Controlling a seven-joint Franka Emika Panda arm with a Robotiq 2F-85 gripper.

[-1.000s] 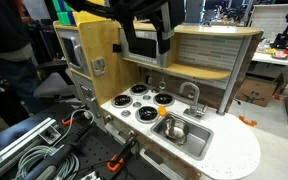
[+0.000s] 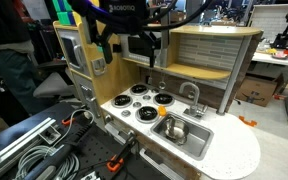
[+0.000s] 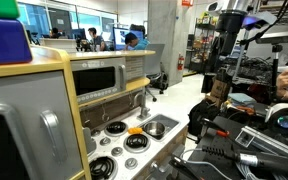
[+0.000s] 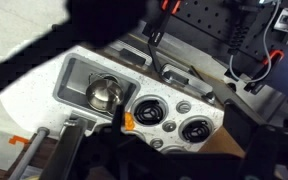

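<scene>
My gripper (image 2: 130,52) hangs open high above the toy kitchen counter, with nothing held. It is also high at the right in exterior view 2. Dark finger parts fill the lower wrist view. A silver pot (image 4: 103,94) sits in the sink (image 4: 75,75); the same pot (image 2: 176,131) shows in exterior view 1. Just beside the sink, on the stove side, lies a small orange object (image 2: 162,111), partly hidden by the gripper in the wrist view. My fingers are well clear of both.
Several round burners (image 2: 147,114) cover the counter left of the sink. A faucet (image 2: 191,93) rises behind the sink, and a microwave (image 3: 99,77) and shelf stand at the back. White counter (image 2: 229,149) is bare at the right. Cables lie in front.
In exterior view 1 my arm has swung and turned, so both fingers now show, spread apart. The pot and the orange object have stayed in place.
</scene>
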